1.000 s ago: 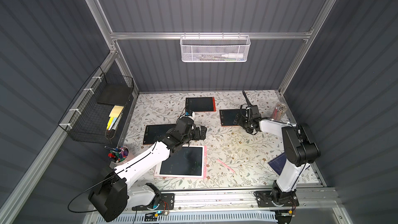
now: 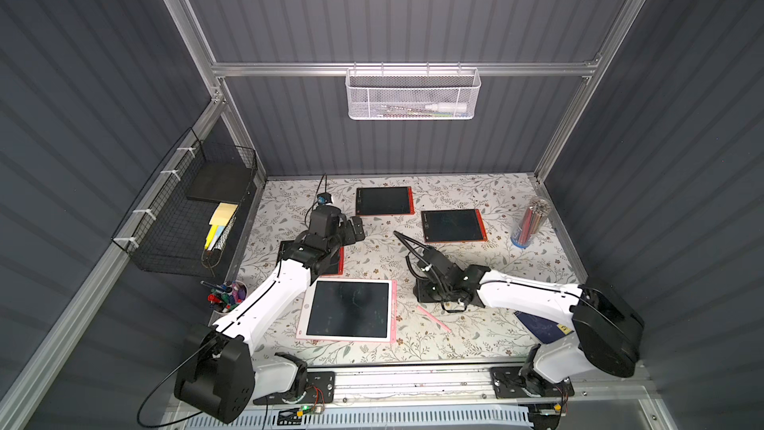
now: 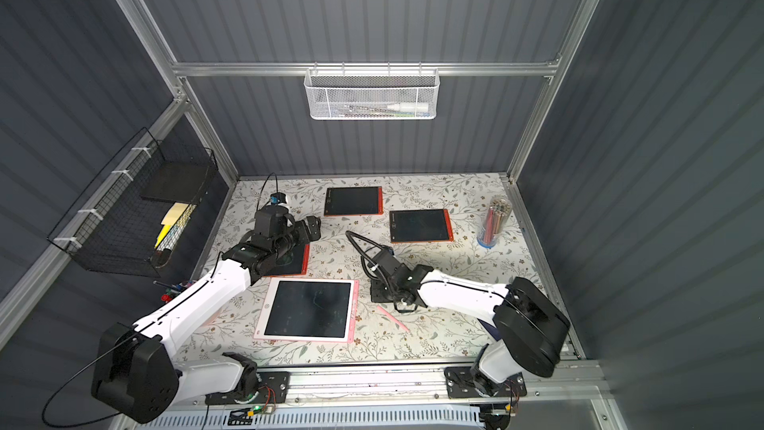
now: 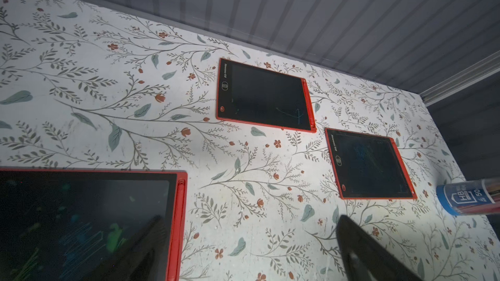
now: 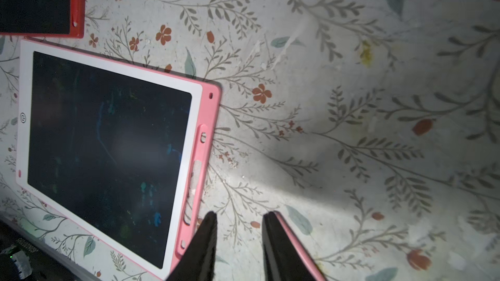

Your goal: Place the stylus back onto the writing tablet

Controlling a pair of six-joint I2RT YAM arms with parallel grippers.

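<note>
A pink stylus (image 2: 433,318) lies on the patterned table, to the right of the pink-edged white tablet (image 2: 305,310). In the right wrist view the stylus (image 5: 298,244) shows at the bottom, and the tablet's side groove (image 5: 193,187) is empty. My right gripper is above the table between tablet and stylus, its fingers (image 5: 205,244) part open with nothing visible between them. My left gripper (image 2: 355,230) hovers by the red tablet (image 4: 177,223) at the left; it is open and empty, its fingers (image 4: 372,249) spread wide and blurred.
Two more red-edged tablets, one (image 2: 384,200) at the back and one (image 2: 452,225) to its right, lie flat. A pencil tub (image 2: 530,223) stands at the right. A cup of pens (image 2: 227,294) is at the left, with a dark blue notebook (image 2: 544,326) at the front right.
My right arm has swung forward and left, from over the right red tablet to just behind the stylus. The left arm has drawn back left, off the white tablet's top edge.
</note>
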